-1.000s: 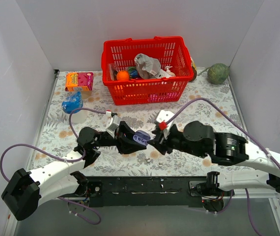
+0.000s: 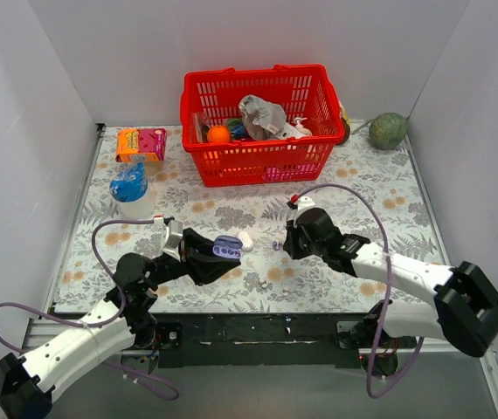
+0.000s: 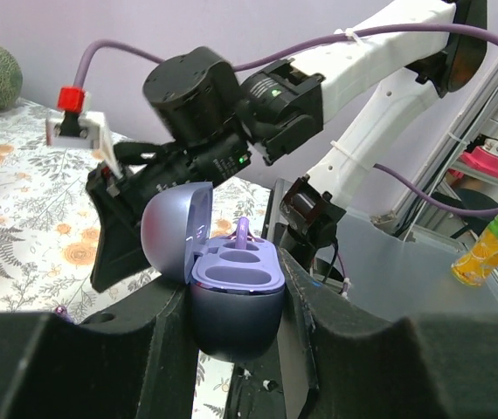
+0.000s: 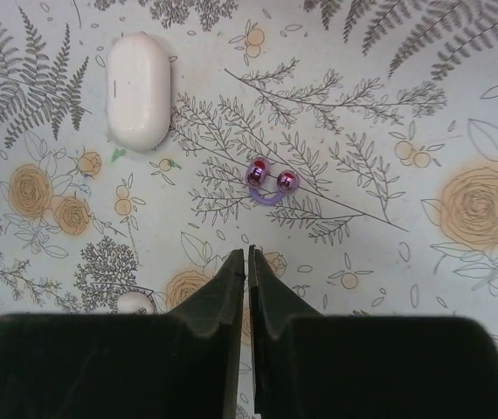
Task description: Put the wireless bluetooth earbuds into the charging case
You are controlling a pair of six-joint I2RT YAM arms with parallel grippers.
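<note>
My left gripper (image 2: 217,260) is shut on the purple charging case (image 3: 236,301), whose lid (image 3: 175,231) stands open. From the back of the case's tray rises a purple loop (image 3: 242,229), apparently one earbud; open hollows show in front of it. Another purple earbud (image 4: 270,182), with two shiny metallic ends joined by a curved band, lies on the patterned cloth. My right gripper points down near that earbud, apart from it in its wrist view. Only a narrow gap parts its fingertips, with nothing between them.
A white rounded object (image 4: 138,92) lies near the loose earbud, and a small white piece (image 4: 134,303) sits lower left. The red basket (image 2: 266,166), snack box (image 2: 141,145), blue bag (image 2: 128,183) and green round object (image 2: 388,131) stand farther back.
The right arm has pulled away from the case and now reaches down toward the loose earbud. My left gripper has shifted left with the case. The loose earbud has come into view between them.
</note>
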